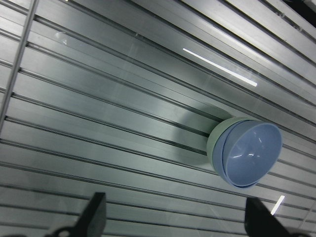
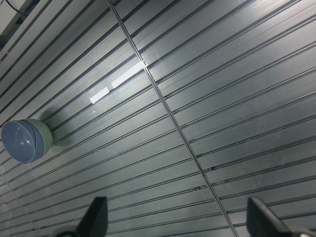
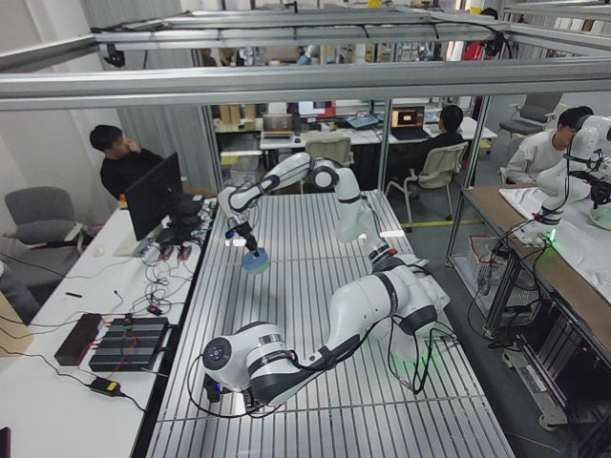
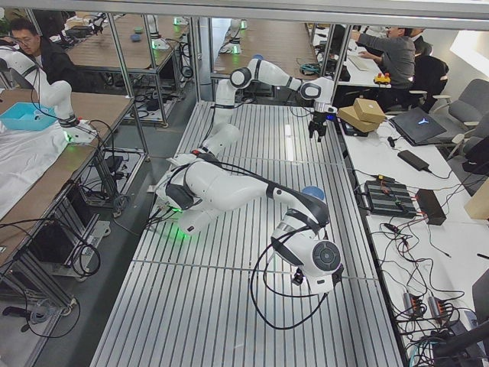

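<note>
A blue bowl [image 1: 252, 155] sits inside another blue bowl, nested in a pale green bowl [image 2: 43, 132], on the slatted metal table [image 4: 221, 306]. The left wrist view shows the stack at right, ahead of my left gripper; this gripper is open and empty. My right gripper is open and empty too, raised above the table, with the stack off to the left in its view.
A white desk [image 3: 67, 401] with electronics and cables runs along one side of the table. Much of the slatted surface around the bowls is bare. Both arms' bases stand along the opposite side.
</note>
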